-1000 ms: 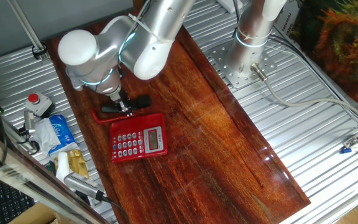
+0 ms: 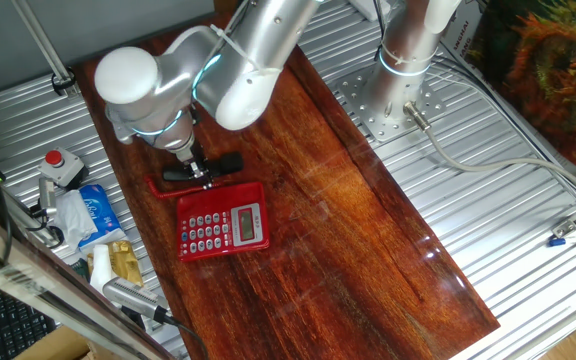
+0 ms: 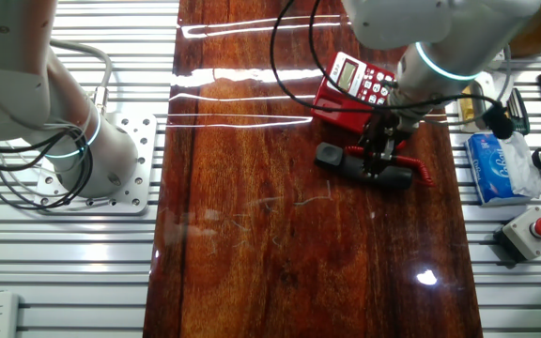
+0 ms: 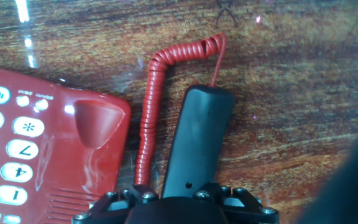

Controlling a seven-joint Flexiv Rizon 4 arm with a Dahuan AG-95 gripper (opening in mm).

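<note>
A red desk telephone (image 2: 222,222) lies on the wooden table, with its keypad and small display facing up. Its black handset (image 4: 199,134) is off the base, lying beside it with the coiled red cord (image 4: 153,106) running between the two. My gripper (image 2: 206,181) points down at the handset's middle, close over it or around it. In exterior view 2 the handset (image 3: 332,156) sticks out on both sides of the gripper (image 3: 374,167). The fingertips are hidden at the bottom of the wrist view, so their grip on the handset does not show clearly.
Bare tabletop (image 2: 358,255) stretches away to the right of the phone. Off the table's left edge are a tissue pack (image 2: 98,215), a red emergency button box (image 2: 60,167) and a grey device (image 2: 133,297). My own arm's base (image 2: 393,105) stands on the right.
Over the last second the arm shifted slightly toward the right in exterior view 1. The phone and handset look unmoved.
</note>
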